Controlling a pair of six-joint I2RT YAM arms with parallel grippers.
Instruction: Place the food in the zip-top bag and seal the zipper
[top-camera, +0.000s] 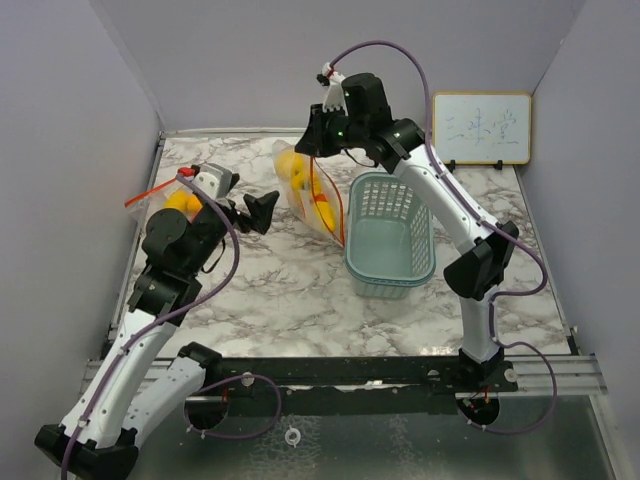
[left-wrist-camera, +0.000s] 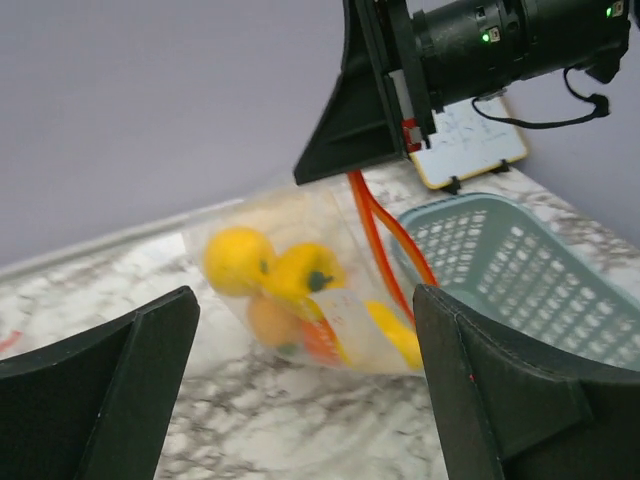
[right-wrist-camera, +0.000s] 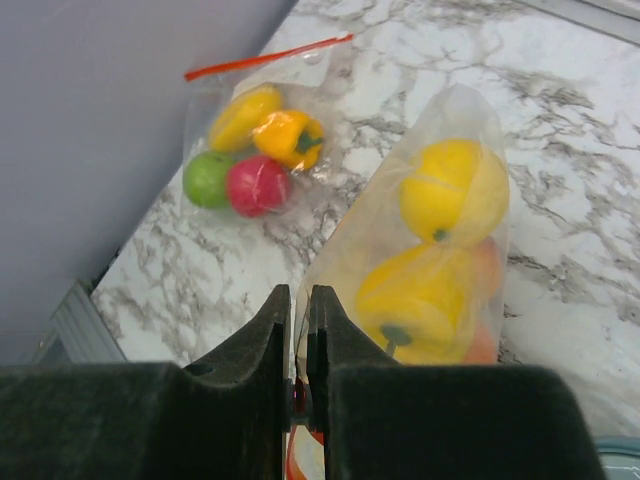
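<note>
My right gripper (top-camera: 312, 148) is shut on the rim of a clear zip top bag (top-camera: 303, 175) at the back centre, beside the basket; the bag hangs tilted, holding yellow and orange food (left-wrist-camera: 238, 260), its red zipper strip (left-wrist-camera: 376, 245) running down from the fingertips. In the right wrist view the plastic is pinched between the right fingers. My left gripper (top-camera: 260, 208) stands open to the left of the bag, nothing between its fingers.
A second bag of food (right-wrist-camera: 255, 150) lies at the left of the table, partly under the left arm. A grey-green basket (top-camera: 390, 270) stands right of centre, a whiteboard (top-camera: 480, 128) behind it. The front of the table is clear.
</note>
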